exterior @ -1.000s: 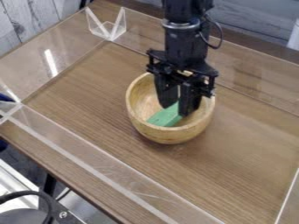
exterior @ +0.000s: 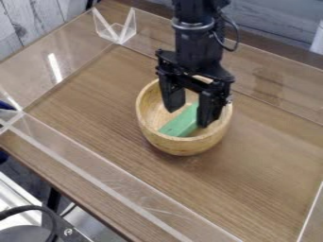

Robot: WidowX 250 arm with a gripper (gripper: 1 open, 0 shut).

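Note:
A round wooden bowl [exterior: 184, 142] rests on the brown table, with a green object [exterior: 186, 121] lying inside it, partly hidden. The black gripper [exterior: 192, 100] hangs over the bowl, its two fingers spread over the left and right parts of it, reaching down to about the bowl's upper rim. Whether anything is between the fingers is hard to tell; the green object shows below them.
A clear angular plastic piece [exterior: 115, 25] stands at the back left. The wooden tabletop [exterior: 89, 104] is mostly free. Dark cables lie off the table at the lower left.
The gripper has shifted slightly, its fingers now higher and more spread over the bowl. The bowl looks about where it was.

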